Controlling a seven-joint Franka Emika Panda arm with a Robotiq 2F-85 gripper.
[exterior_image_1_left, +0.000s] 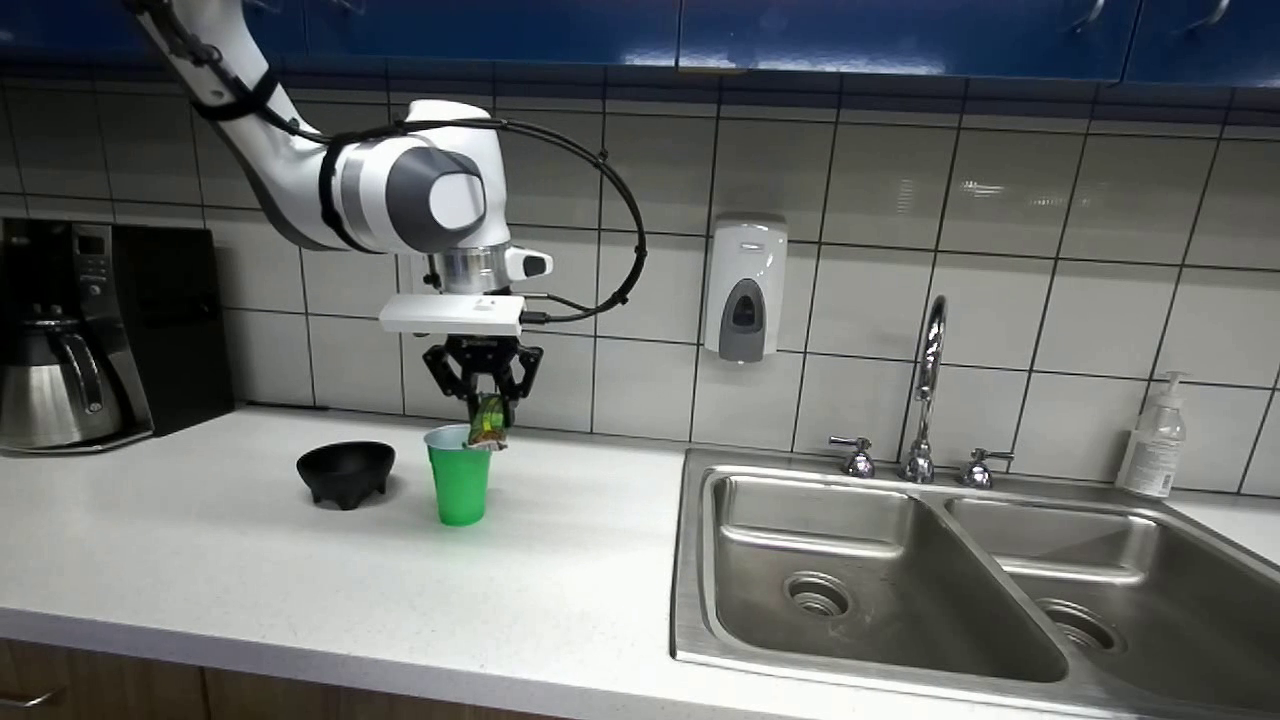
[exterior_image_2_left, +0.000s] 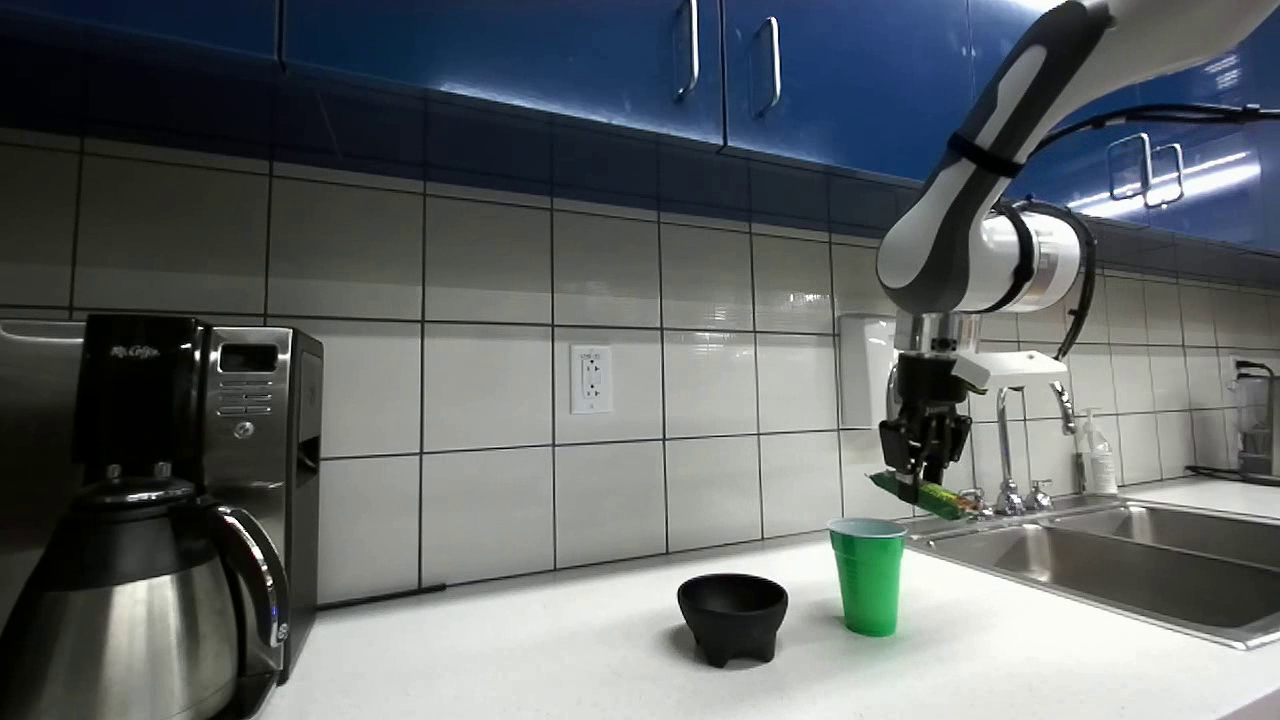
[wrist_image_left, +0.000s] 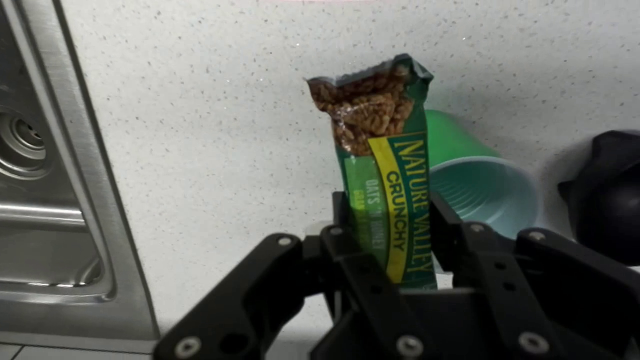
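Note:
A green Nature Valley granola bar packet (wrist_image_left: 384, 174) is pinched between the fingers of my gripper, which is shut on it. In exterior view 2 the packet (exterior_image_2_left: 924, 494) hangs nearly level above the counter. A green cup (exterior_image_1_left: 459, 480) with a pale inside stands upright on the counter; in exterior view 1 the packet overlaps the right part of its rim. From the wrist the cup's open mouth (wrist_image_left: 489, 192) shows to the right of the packet, partly hidden by it and by a finger. The cup looks empty where its inside shows.
A black footed bowl (exterior_image_1_left: 345, 472) stands left of the cup. Further left is a coffee maker (exterior_image_1_left: 108, 336), and a steel double sink (exterior_image_1_left: 864, 564) lies to the right. The counter (exterior_image_1_left: 564, 576) in front and between cup and sink is clear.

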